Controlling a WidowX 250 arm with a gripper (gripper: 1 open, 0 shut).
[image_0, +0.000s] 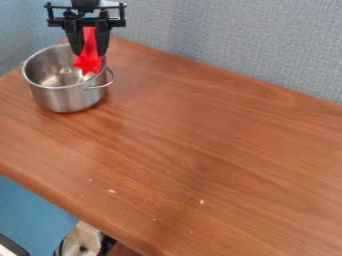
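My gripper hangs over a steel pot at the upper left of the wooden table. It is shut on a red cloth-like object, whose lower end hangs at the pot's right rim, partly over its inside. I cannot tell whether the red object touches the pot.
The wooden table is clear across the middle and right. Textured grey-blue walls stand behind it. The table's front left edge drops to a blue area with some small items at the bottom.
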